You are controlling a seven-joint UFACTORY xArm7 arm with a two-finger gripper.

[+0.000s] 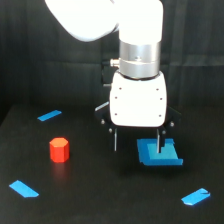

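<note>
An orange-red hexagonal block (60, 150) rests on the dark table at the left. On the right lies a blue square piece (172, 161) with a lighter blue middle. My white gripper (137, 149) hangs upright to the right of the block, its two thin fingers spread wide. Nothing shows between them. In this view the right finger overlaps the blue piece; I cannot tell how high above it that finger is. The gripper's white body and fingers cover little else of the table.
Blue strips lie flat on the table at the back left (49, 115), front left (23, 188) and front right (196, 197). A dark curtain (40, 60) hangs behind. The middle front of the table is bare.
</note>
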